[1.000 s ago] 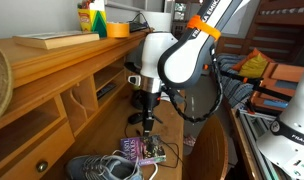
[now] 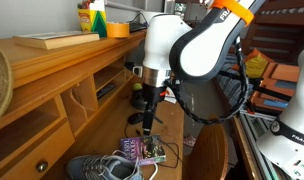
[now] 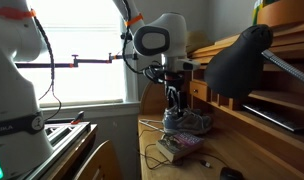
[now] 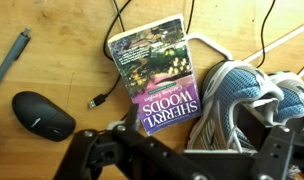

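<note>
A paperback book (image 4: pixel 158 72) with a purple lower cover lies flat on the wooden desk, near the middle of the wrist view. Beside it, at the right, are blue-grey sneakers (image 4: pixel 227 95). On the book's other side sit a black mouse (image 4: pixel 43 116) and a dark pen (image 4: pixel 10 58). My gripper is open, its fingers spread at the bottom of the wrist view, with nothing held. From the second exterior view, the gripper (image 3: pixel 175 100) hangs over the desk near the book (image 3: pixel 178 143) and the sneakers (image 3: pixel 195 122).
A thin cable with a USB plug (image 4: pixel 98 101) runs round the book. Wooden drawers and cubbies (image 2: pixel 37 165) line the back of the desk, topped by a shelf with a book (image 2: pixel 57 40). A brown chair back (image 2: pixel 210 152) stands at the front.
The upper arm has swung to the right in the first exterior view, and the white wrist housing has shifted slightly that way. The book and sneakers have stayed put.
</note>
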